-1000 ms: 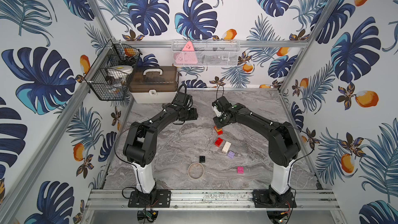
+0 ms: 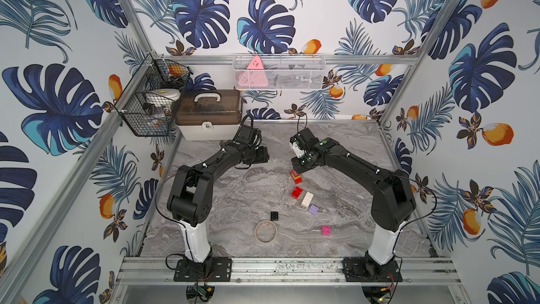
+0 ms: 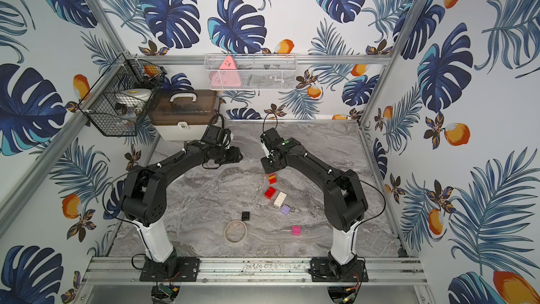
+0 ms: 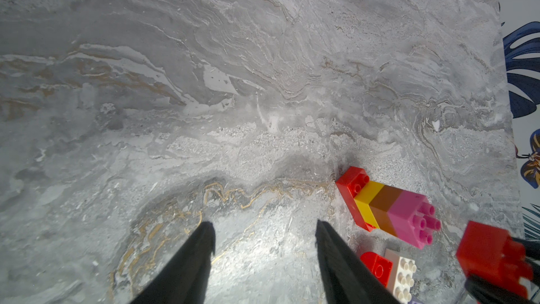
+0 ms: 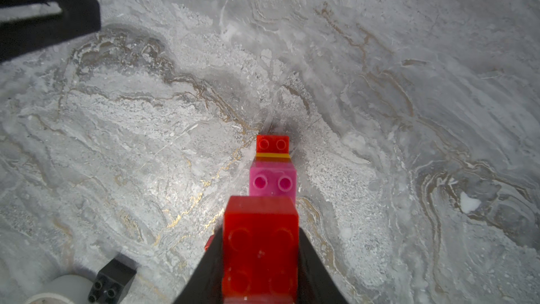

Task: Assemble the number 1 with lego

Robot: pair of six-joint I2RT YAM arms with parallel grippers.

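A stack of red, yellow, brown and pink bricks stands right of centre on the table, seen from above in the right wrist view. Just over its pink top, my right gripper holds a red brick between its fingertips; the left wrist view shows this brick apart from the stack. My left gripper is open and empty above bare table, left of the stack.
Loose red point(image 2: 296, 192), white point(image 2: 307, 199), lilac point(image 2: 313, 209), black point(image 2: 274, 215) and pink point(image 2: 326, 230) bricks lie nearer the front, beside a roll point(image 2: 265, 222). A storage box point(image 2: 208, 112) stands back left; the back right is clear.
My right arm has shifted slightly to the right and up in the top left view, and more of the stack shows. The left arm is still.
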